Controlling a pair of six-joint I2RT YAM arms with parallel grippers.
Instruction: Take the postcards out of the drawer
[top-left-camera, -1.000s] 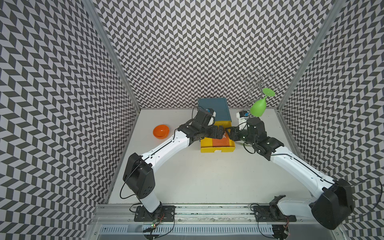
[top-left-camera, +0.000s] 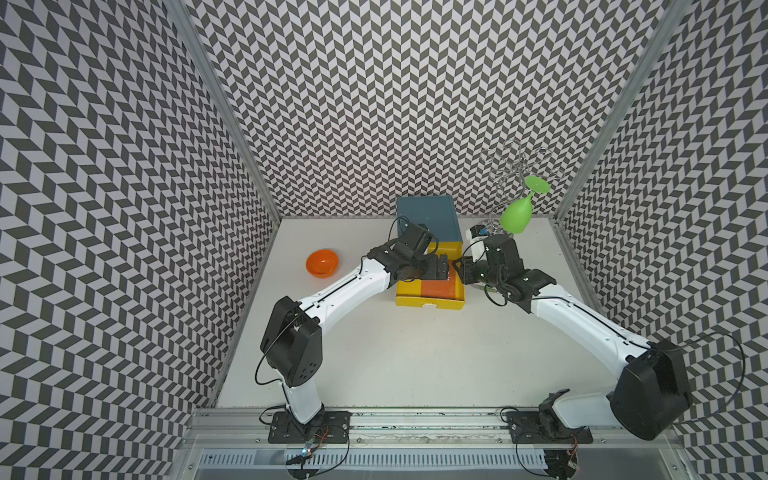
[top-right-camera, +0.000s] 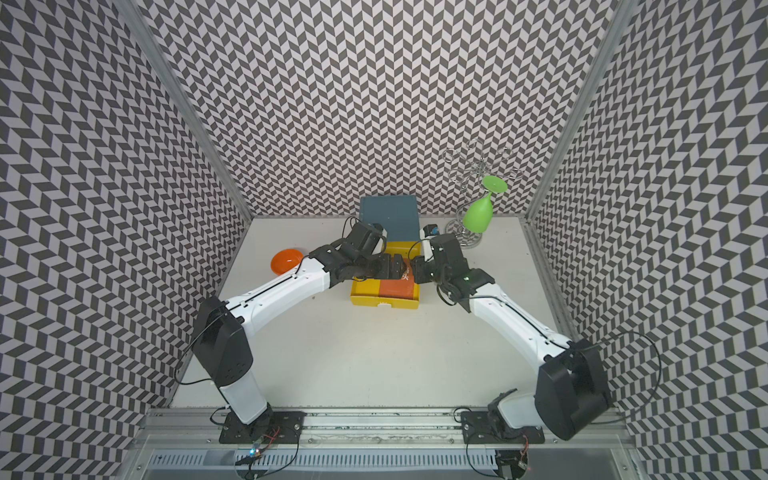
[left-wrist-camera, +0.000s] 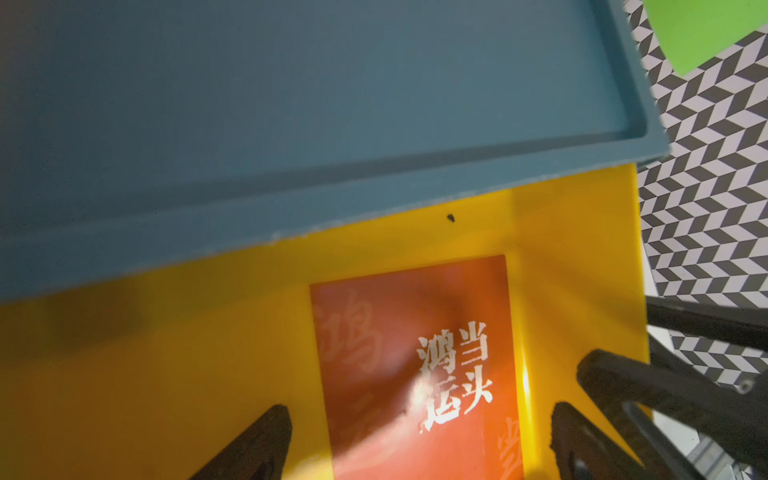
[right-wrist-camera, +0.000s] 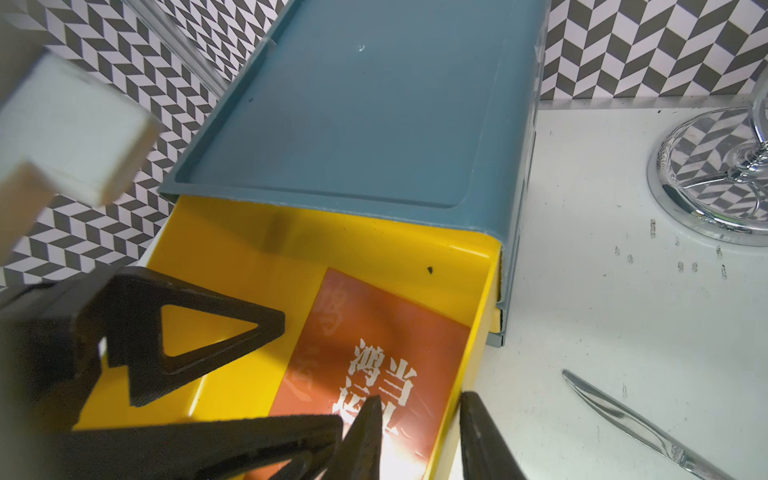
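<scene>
A red postcard with white characters (right-wrist-camera: 320, 360) lies flat in the yellow drawer (left-wrist-camera: 192, 376), against its right side; I cannot tell whether more cards lie under it. The drawer is pulled out from below a blue-grey cabinet top (right-wrist-camera: 376, 96). Over the card, my left gripper is open, its fingers (left-wrist-camera: 260, 444) well apart and empty. My right gripper is part open at the drawer's right wall, one finger (right-wrist-camera: 368, 436) inside and the other (right-wrist-camera: 477, 440) outside, close to the wall. Its finger bases are out of frame.
A knife (right-wrist-camera: 632, 420) lies on the table to the drawer's right. Behind it, a wire stand bears a green goblet (top-left-camera: 518, 213). An orange bowl (top-left-camera: 322, 263) sits at left. The table's front (top-left-camera: 384, 360) is clear.
Over the last second the drawer has shifted slightly to the left. My left arm has changed pose beside it, and the right arm has come a little further left.
</scene>
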